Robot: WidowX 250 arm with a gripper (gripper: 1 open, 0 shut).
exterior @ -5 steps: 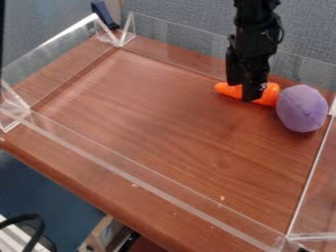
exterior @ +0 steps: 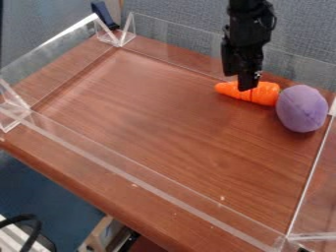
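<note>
An orange carrot [exterior: 262,94] lies on the wooden board at the back right, its narrow end pointing left. Right beside it sits a round purple object [exterior: 301,109], against the right side. My black gripper [exterior: 246,81] hangs just over the carrot's middle, pointing down. Whether its fingers are apart or closed, and whether they touch the carrot, I cannot tell at this size.
Clear plastic walls [exterior: 171,197] edge the wooden board [exterior: 144,128]. The board's left and middle are empty. A dark blue item [exterior: 102,14] stands outside the back-left corner.
My gripper has moved slightly left and up from lower over the carrot, showing more of the carrot beneath it. The carrot and purple object look about the same.
</note>
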